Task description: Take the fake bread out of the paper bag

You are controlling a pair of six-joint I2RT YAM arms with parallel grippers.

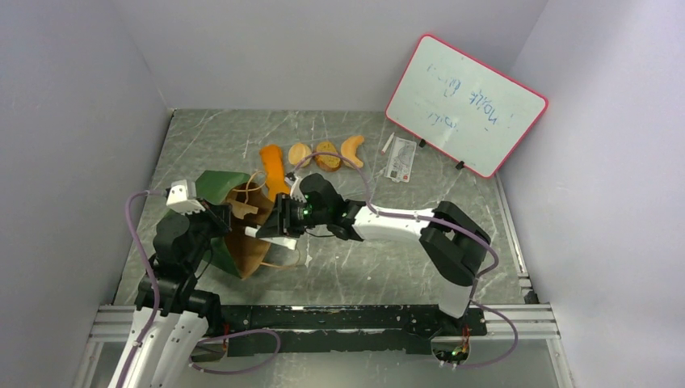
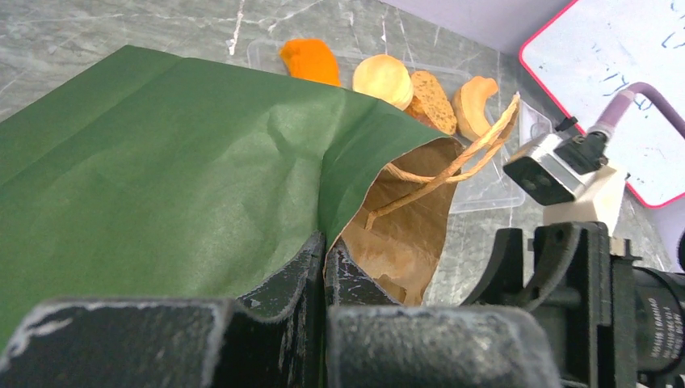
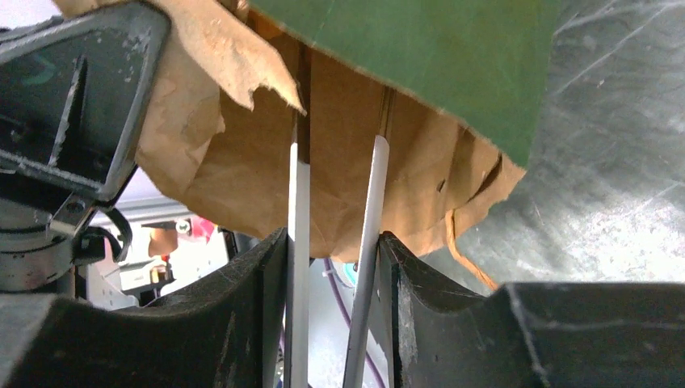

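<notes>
The paper bag [image 1: 246, 242] lies on its side at the left of the table, green outside and brown inside, its opening facing right. My left gripper is shut on the bag's rim, holding it open. My right gripper is at the opening, part open, holding long white-handled tongs that reach into the bag [image 3: 436, 162], their far ends hidden under torn paper and the green side. No bread can be made out inside the bag.
Bread pieces [image 1: 328, 158] [image 2: 432, 101], a banana-shaped piece [image 1: 352, 151] and an orange piece [image 1: 272, 166] lie behind the bag in a clear tray. A whiteboard [image 1: 466, 105] stands at the back right. The front right of the table is clear.
</notes>
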